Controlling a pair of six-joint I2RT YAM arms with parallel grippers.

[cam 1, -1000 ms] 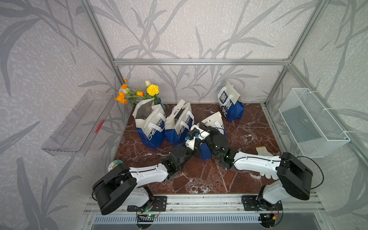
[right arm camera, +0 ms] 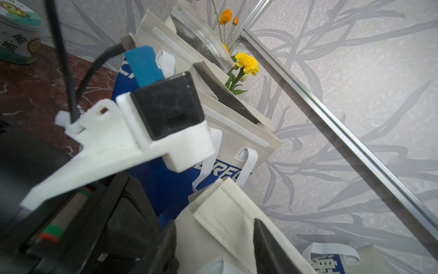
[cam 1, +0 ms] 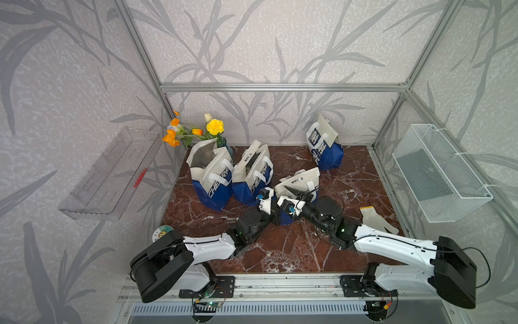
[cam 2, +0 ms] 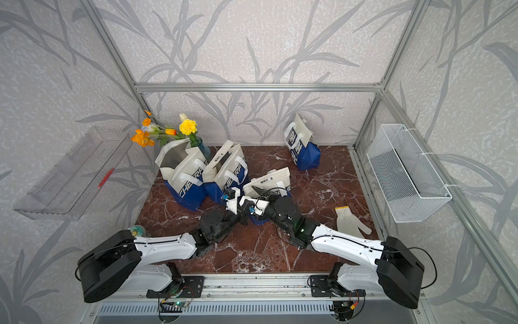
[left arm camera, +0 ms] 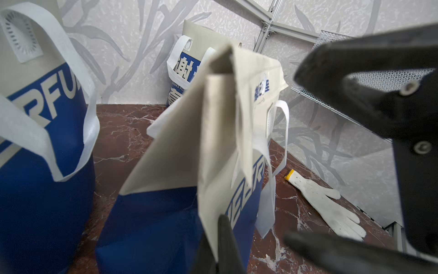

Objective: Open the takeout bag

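Note:
The takeout bag (cam 1: 304, 176), blue below and cream above, stands upright at the table's middle, partly covered by both arms. In the left wrist view its cream top is folded, with a narrow gap at the side. My left gripper is shut low on that side, with the bag's thin cream edge (left arm camera: 208, 219) running between its fingertips. My right gripper stands open, its fingers (right arm camera: 267, 248) on either side of the cream upper panel (right arm camera: 228, 214); whether they touch it I cannot tell. Its large dark fingers (left arm camera: 337, 82) also show beside the bag in the left wrist view.
Two similar bags (cam 1: 210, 181) with open tops stand close on the left, flowers (cam 1: 214, 127) behind them. Another bag (cam 1: 326, 143) is at the back right. A white glove (cam 1: 377, 220) lies right; wire basket (cam 1: 442, 172) hangs on the right wall.
My right gripper came forward and down from over the bag's top, beside the left gripper. More of the bag's cream top shows now. The left arm stayed nearly still.

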